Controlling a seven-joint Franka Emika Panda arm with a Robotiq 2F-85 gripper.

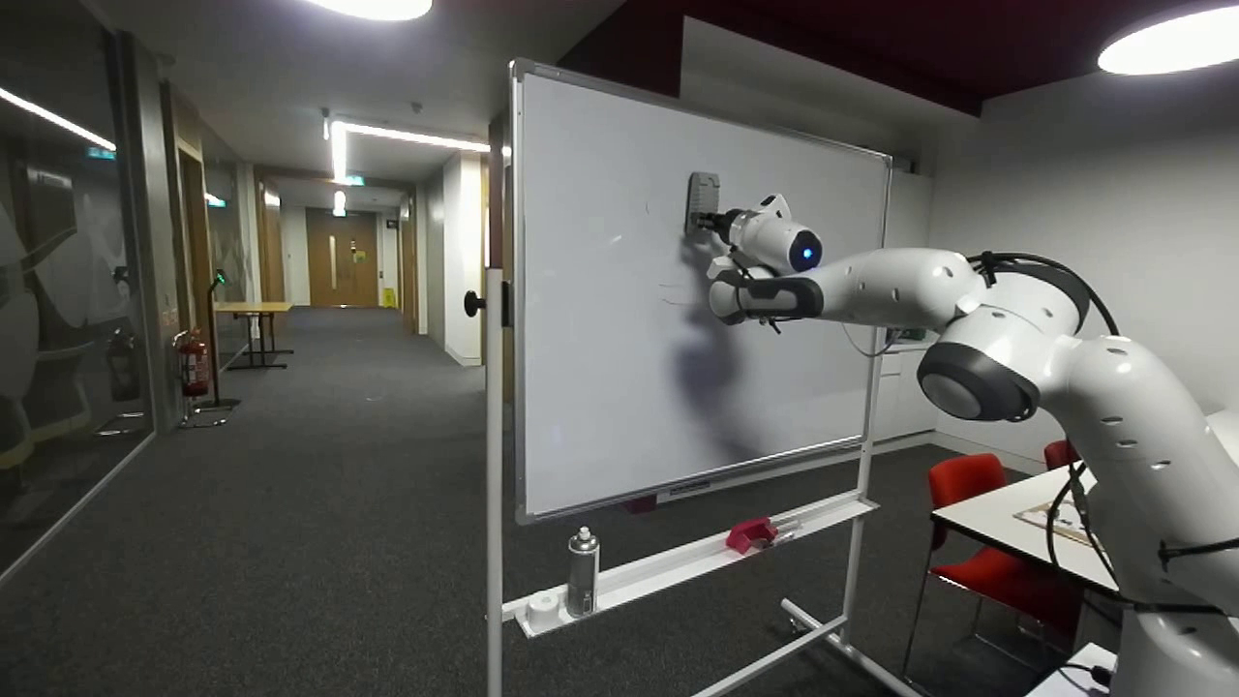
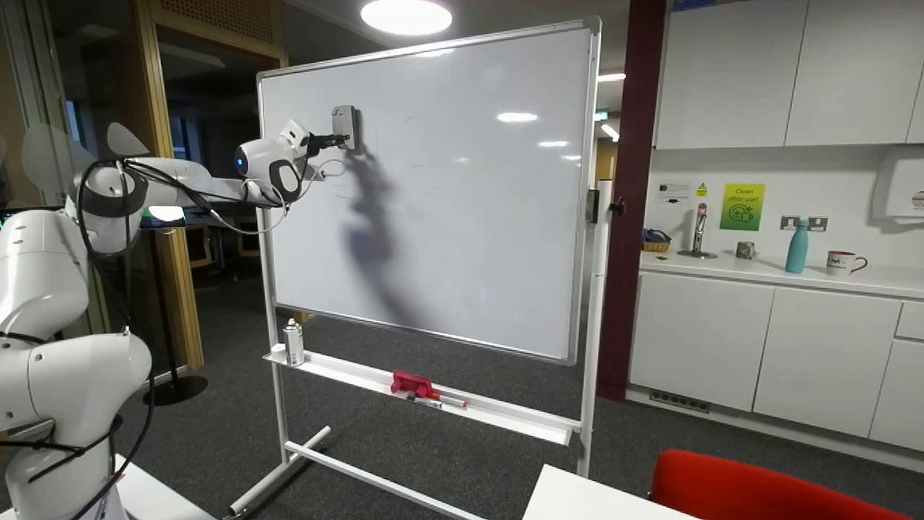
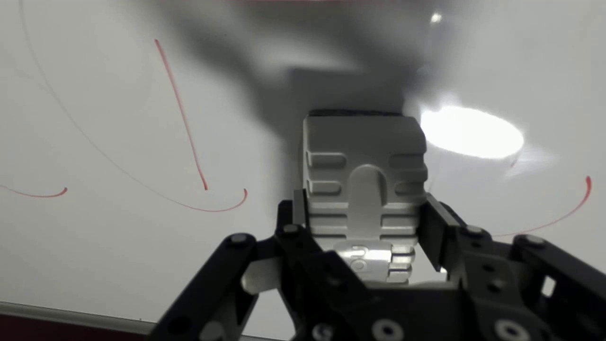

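Note:
A grey board eraser (image 1: 703,202) is held upright at the whiteboard (image 1: 604,348), its dark felt side towards the surface. My gripper is shut on the eraser, with a black finger at each side of its ribbed body in the wrist view. Whether the felt touches the board all along cannot be told. To the eraser's left in the wrist view runs a straight red line (image 3: 180,108), beside a long, faint curved red stroke (image 3: 218,210). Another red curve (image 3: 582,199) shows at the right. In exterior view 2 the eraser (image 2: 346,126) sits in the board's upper left part.
Below the board, its tray (image 1: 662,573) carries a spray can (image 1: 583,571), a white roll (image 1: 542,610) and a red holder (image 1: 751,534). Markers (image 2: 446,399) lie by the holder. The board face around the eraser is free of objects.

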